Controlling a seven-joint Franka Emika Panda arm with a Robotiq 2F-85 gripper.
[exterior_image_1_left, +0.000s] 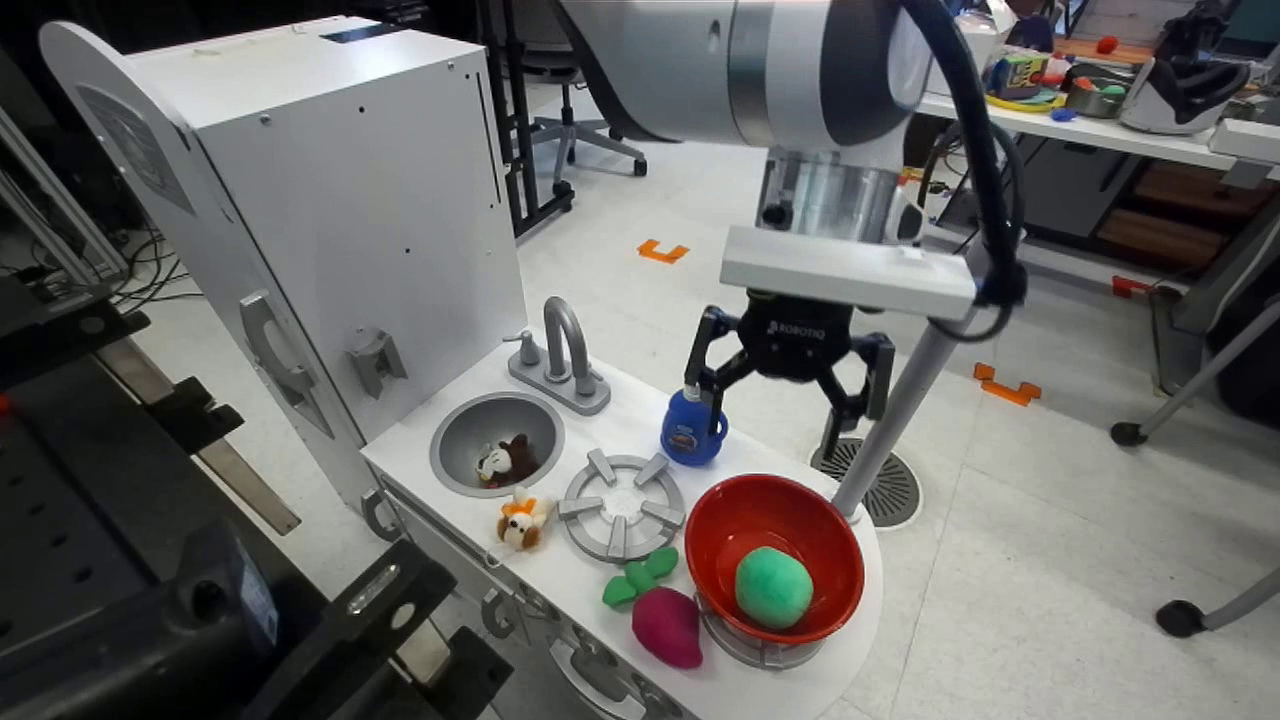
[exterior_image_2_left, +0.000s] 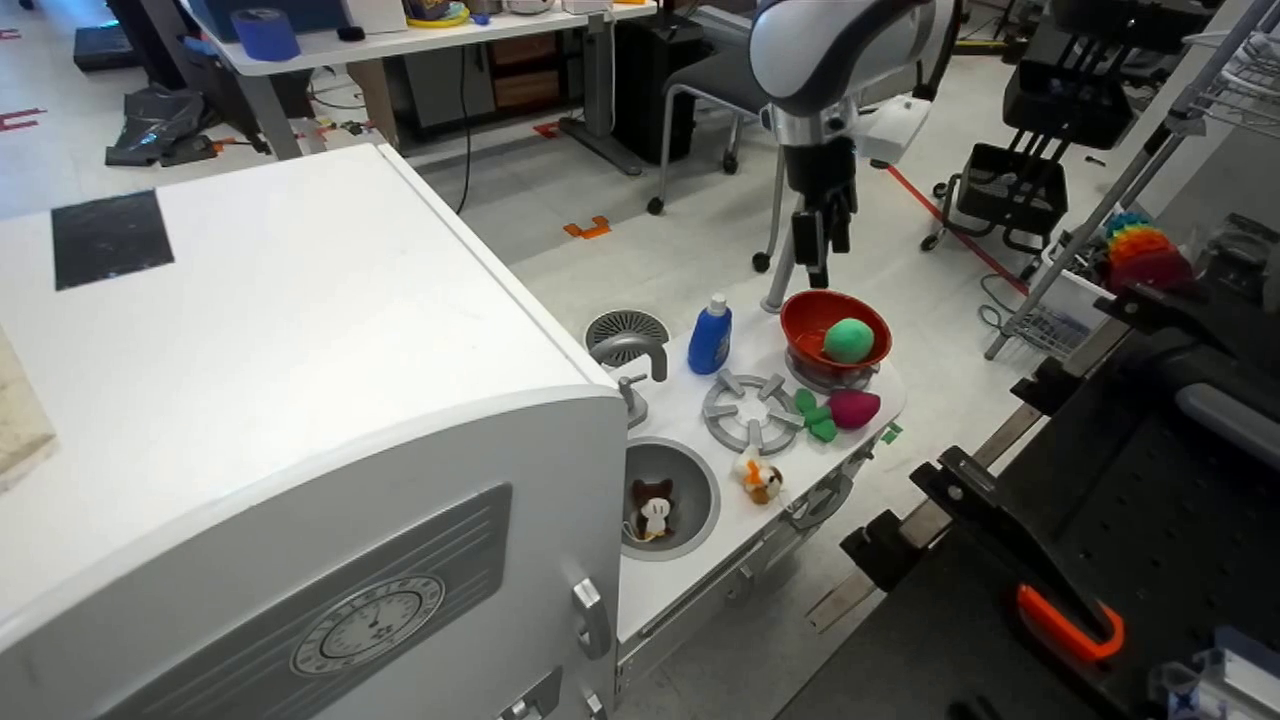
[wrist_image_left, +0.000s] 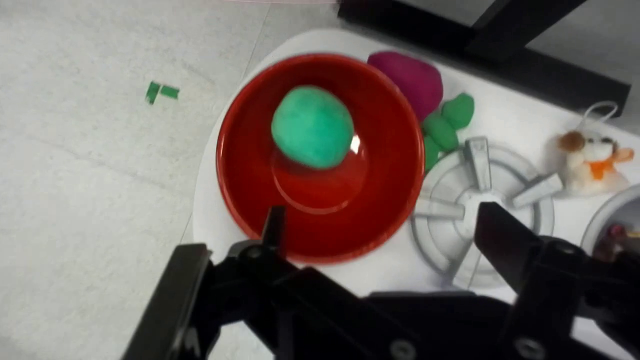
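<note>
My gripper (exterior_image_1_left: 782, 420) hangs above the counter near the red bowl, fingers wide apart and nothing between them. In the wrist view its fingers (wrist_image_left: 273, 228) stand apart over the bowl's near edge and the burner. The red bowl (exterior_image_1_left: 723, 516) sits on a burner at the counter's rounded end, holding a green ball-like toy (wrist_image_left: 312, 127). Beside the bowl lie a magenta toy (wrist_image_left: 411, 81) and a green leafy piece (wrist_image_left: 442, 130). A blue bottle with a white cap (exterior_image_2_left: 710, 336) stands upright behind the empty burner (exterior_image_2_left: 752, 414); one finger partly overlaps it in the first exterior view.
A small dog toy (exterior_image_1_left: 522, 522) lies between the burner and the sink (exterior_image_1_left: 441, 450), which contains a brown and white plush (exterior_image_2_left: 654, 510). The faucet (exterior_image_1_left: 564, 342) and tall white cabinet (exterior_image_1_left: 348, 216) bound the far end. A grey post (exterior_image_1_left: 894, 438) rises behind the bowl.
</note>
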